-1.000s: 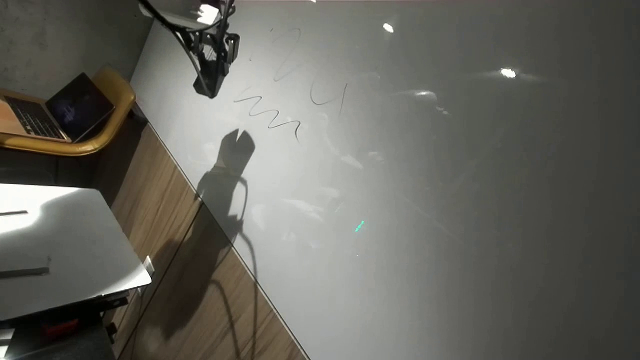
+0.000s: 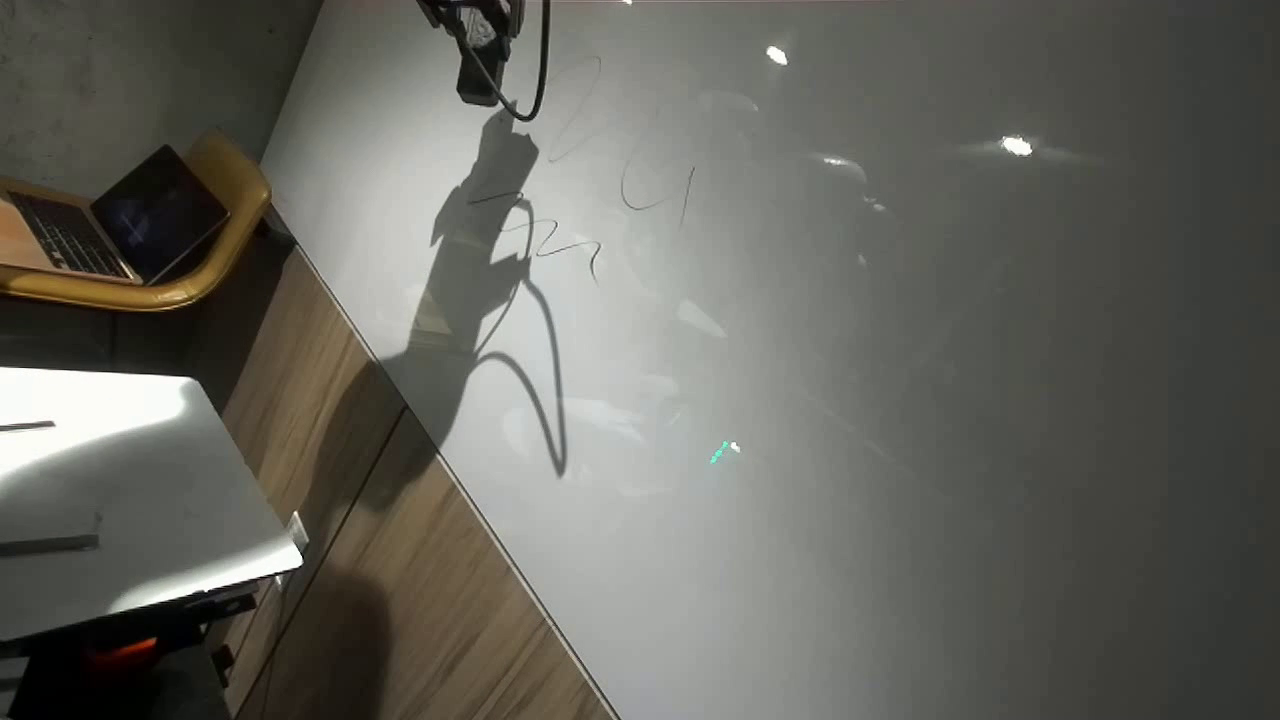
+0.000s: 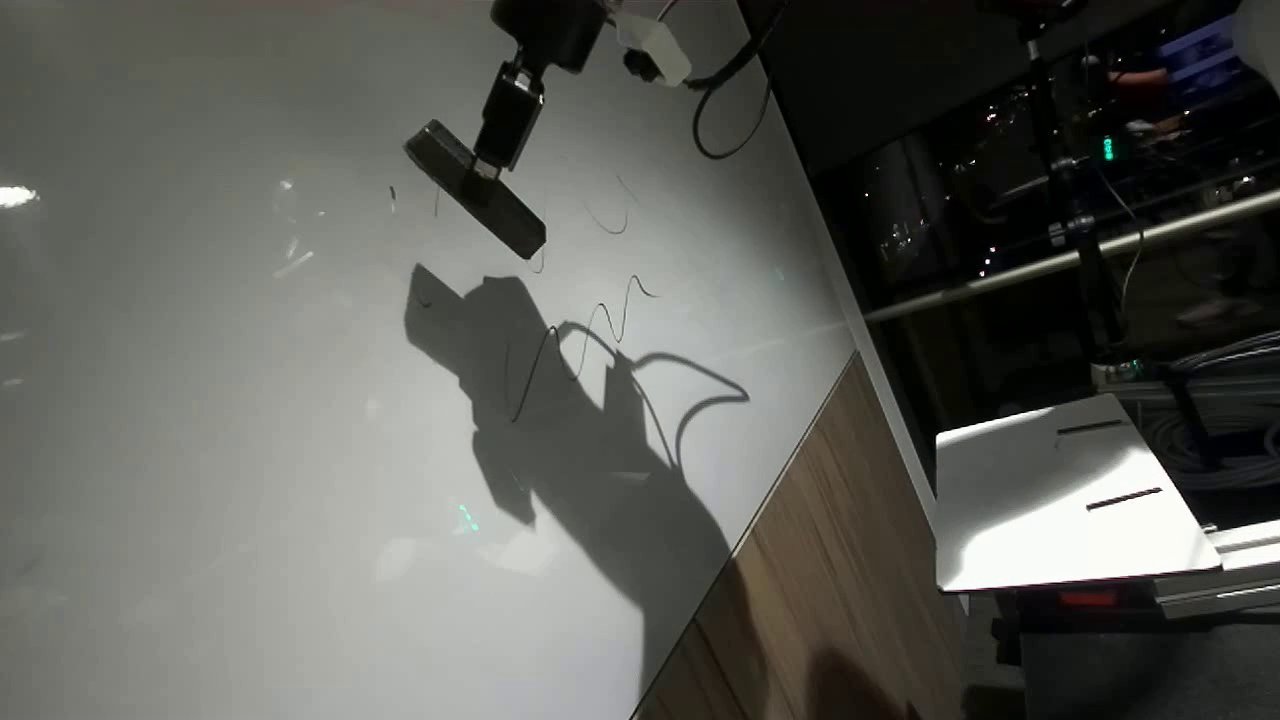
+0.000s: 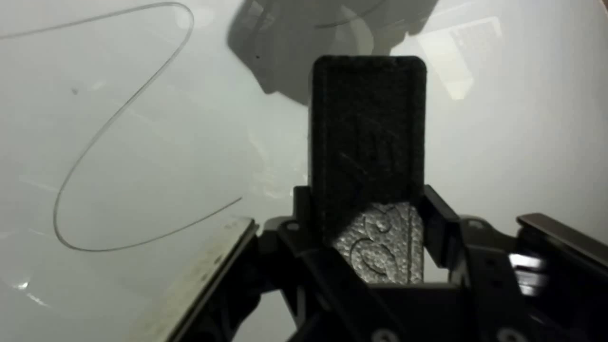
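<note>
A dark rectangular eraser block (image 4: 367, 137) is clamped between the two fingers of my gripper; its lower part catches light and shows an embossed pattern. In exterior view 2 the block (image 3: 510, 220) is held slantwise at the end of the gripper (image 3: 486, 168), in front of the whiteboard (image 3: 180, 480). It does not touch the board. Thin dark marker lines, including a wavy line (image 3: 609, 314) and a curved stroke (image 3: 612, 228), run across the board close by. Another looping line (image 4: 108, 122) crosses the wrist view's left side.
Wooden panels (image 2: 408, 588) border the board along its lower edge. A white tray-like plate (image 2: 120, 480) and a laptop on a yellow chair (image 2: 228, 192) stand to the left in exterior view 1. The board's right side is clear. My arm's shadow darkens part of it.
In exterior view 1 my gripper has moved up and right, partly leaving the frame at the top. Its shadow has moved up the board and now covers part of the wavy line.
</note>
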